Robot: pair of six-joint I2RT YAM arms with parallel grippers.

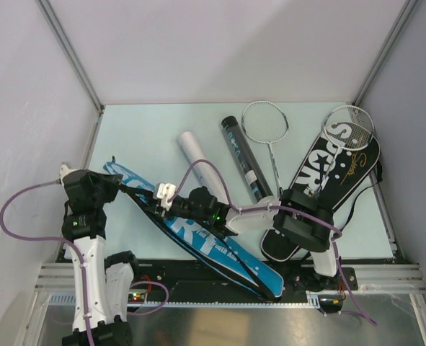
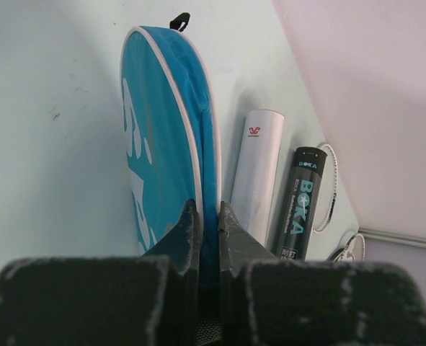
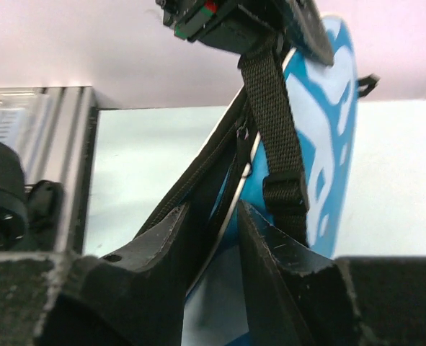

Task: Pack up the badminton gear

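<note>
A long blue racket bag lies diagonally on the table's left half, its zip edge and black strap along it. My left gripper is shut on the bag's white-piped end in the left wrist view. My right gripper is over the bag's zip line, near a dangling zipper pull and the strap with buckle; its fingers are low on the bag, slightly apart, and whether anything is between them is unclear.
A white tube and black BOKA tube lie behind the bag. Two rackets and a black bag are at the right. The back left table is clear.
</note>
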